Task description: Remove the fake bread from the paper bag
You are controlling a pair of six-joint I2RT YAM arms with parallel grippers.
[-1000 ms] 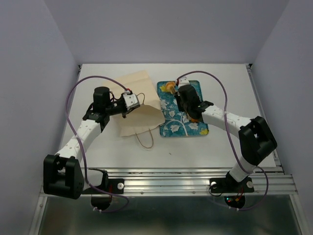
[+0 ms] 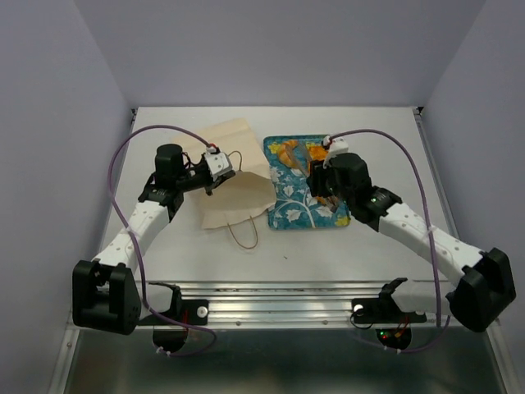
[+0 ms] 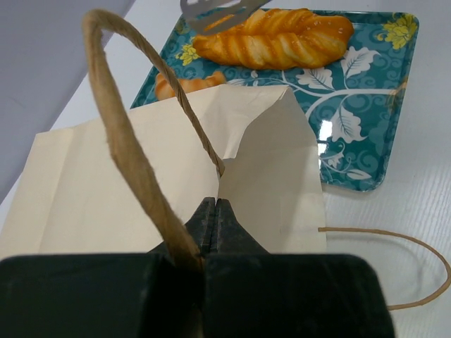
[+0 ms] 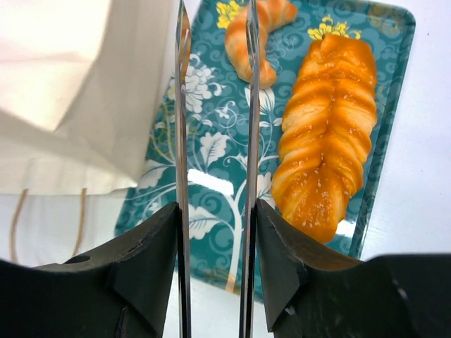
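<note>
The cream paper bag point(image 2: 238, 197) lies on its side, its mouth facing the front. My left gripper is shut on the bag's rim beside a twisted handle point(image 3: 116, 105). Metal tongs point(image 4: 251, 155) stand between the fingers of my right gripper, their two arms spread apart. They reach over the tray with nothing gripped between them. A small croissant-shaped fake bread point(image 4: 243, 42) lies on the tray; one tong arm crosses it in the right wrist view. The longer braided fake bread point(image 3: 275, 39) also rests there. The bag's depth is hidden.
The teal floral tray point(image 2: 291, 215) lies right of the bag, close to its mouth. A loop handle point(image 2: 244, 238) sticks out at the bag's near side. White table is clear in front and at the right.
My right gripper and the tongs have moved right and slightly nearer the front. The tong arms have spread apart, and the croissant now shows lying on the tray. The left arm and bag are still.
</note>
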